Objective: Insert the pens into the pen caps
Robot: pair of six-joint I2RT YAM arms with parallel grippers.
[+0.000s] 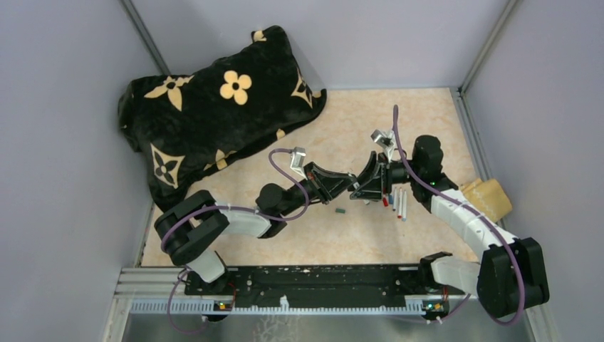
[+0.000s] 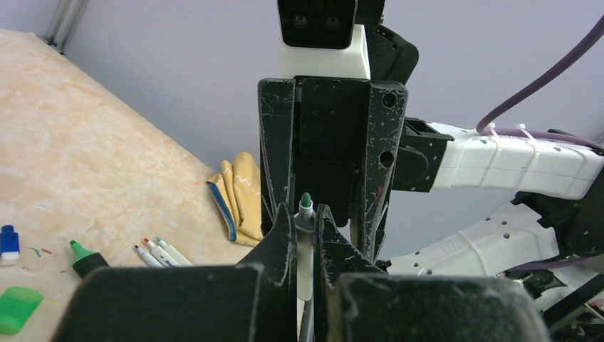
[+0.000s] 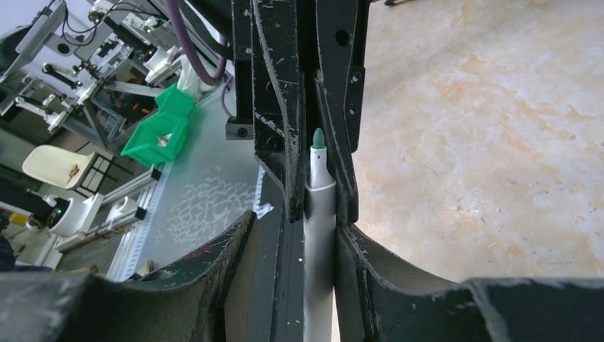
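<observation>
My two grippers meet near the table's centre-right. My left gripper [image 1: 349,182] is shut on an uncapped white pen with a green tip [image 3: 318,171], held upright with the tip just above the fingers. My right gripper [image 1: 360,184] faces it, part open around the same pen, its fingers close to the shaft. Loose pens [image 2: 160,253] lie on the table below, with a green highlighter [image 2: 90,261] and a small green cap-like piece [image 1: 340,211].
A dark flowered blanket [image 1: 214,114] covers the back left of the table. Yellow gloves [image 1: 484,198] lie at the right edge. The near middle is fairly clear.
</observation>
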